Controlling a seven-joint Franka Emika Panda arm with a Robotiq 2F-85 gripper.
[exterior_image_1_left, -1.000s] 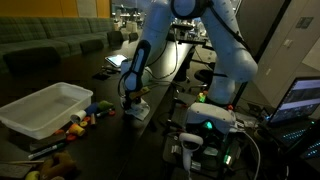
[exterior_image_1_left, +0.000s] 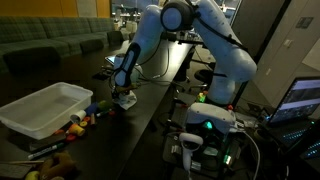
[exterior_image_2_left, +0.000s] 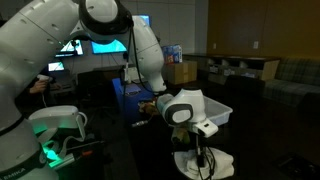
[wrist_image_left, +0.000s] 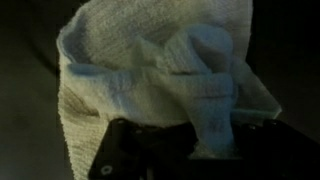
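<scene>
A crumpled white cloth (exterior_image_2_left: 218, 165) lies on the dark table, below my gripper (exterior_image_2_left: 203, 155). The wrist view shows the cloth (wrist_image_left: 150, 45) filling the middle, with a raised fold running down between the dark fingers. My gripper is shut on that fold. Seen from exterior view 1, the gripper is low at the table and the cloth (exterior_image_1_left: 128, 101) shows beside its fingers. The very tips are hard to make out in the dark.
A white tub (exterior_image_1_left: 45, 110) stands on the table to the left. Several toy fruits and vegetables, among them a red one (exterior_image_1_left: 78, 117), lie along its near side. The table's right strip (exterior_image_1_left: 120, 150) is bare.
In exterior view 1, the arm has moved left, towards the tub side. The cloth has shifted the same way along with the gripper.
</scene>
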